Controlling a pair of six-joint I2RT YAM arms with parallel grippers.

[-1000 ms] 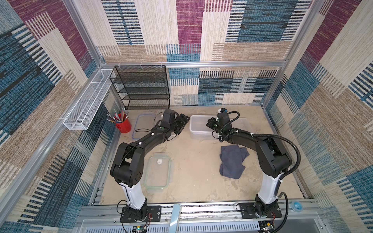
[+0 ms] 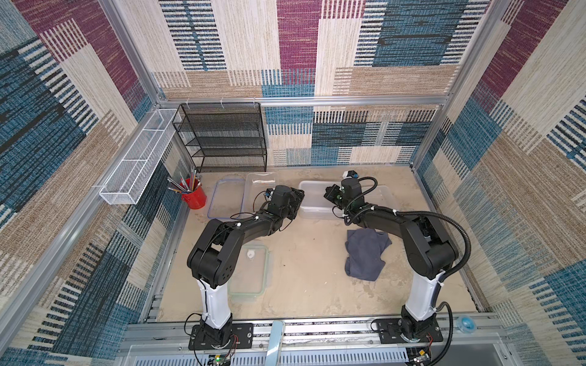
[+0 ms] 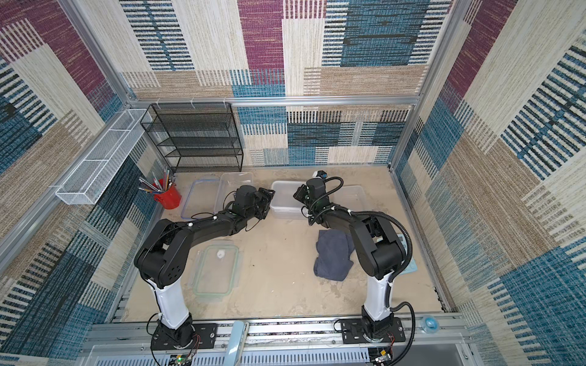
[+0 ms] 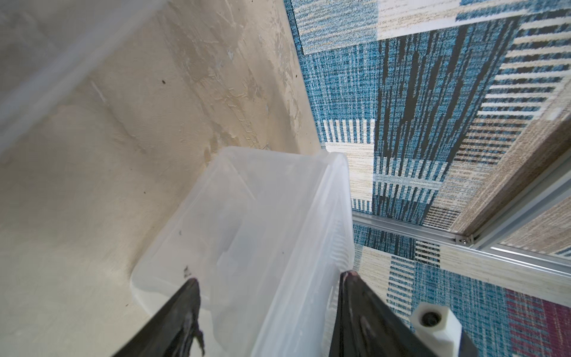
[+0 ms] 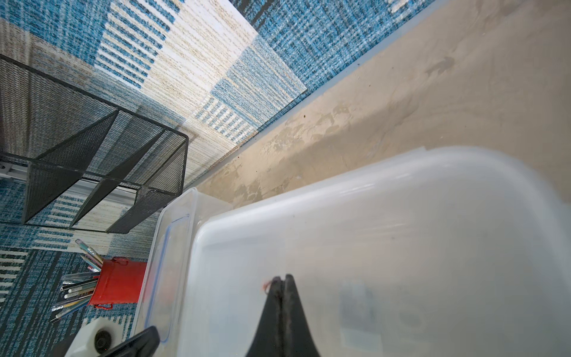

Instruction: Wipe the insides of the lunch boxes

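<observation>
A translucent white lunch box stands at the back centre, with another clear box beside it on the right. In the left wrist view my left gripper is open, its fingers either side of the near end of a translucent box. My right gripper is shut, its fingertips over the inside of the white box. A dark grey cloth lies crumpled below the right arm. Blue-rimmed and green-rimmed clear containers sit on the left.
A red pen holder stands at the back left below a white wire basket. A black mesh rack is against the back wall. The front middle of the table is clear.
My left gripper has moved to the right and toward the front, up to the central white box. The right arm is nearly where it was.
</observation>
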